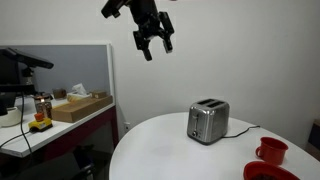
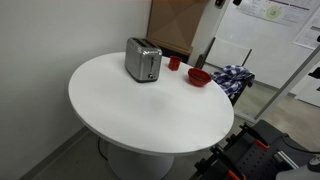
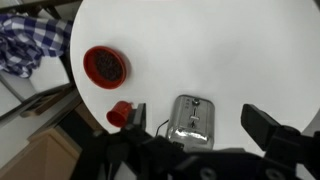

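High above the white round table, my gripper (image 1: 158,50) stands open, and the gap between its fingers is empty. A silver two-slot toaster (image 1: 208,121) rests upright on the table, well below and to the right of the gripper in exterior view 1. From the wrist view, the toaster (image 3: 190,122) appears between the spread fingers, far beneath them. A red mug (image 1: 271,150) and a red bowl (image 1: 266,171) sit near the table's edge. Dark small pieces fill the bowl (image 3: 105,67) in the wrist view.
The toaster's black cord (image 1: 243,132) trails on the tabletop. Much of the white table (image 2: 150,115) is bare. A checkered cloth (image 2: 233,78) lies beyond the bowl. Off to one side, a counter (image 1: 60,128) holds a cardboard box (image 1: 85,107) and other items.
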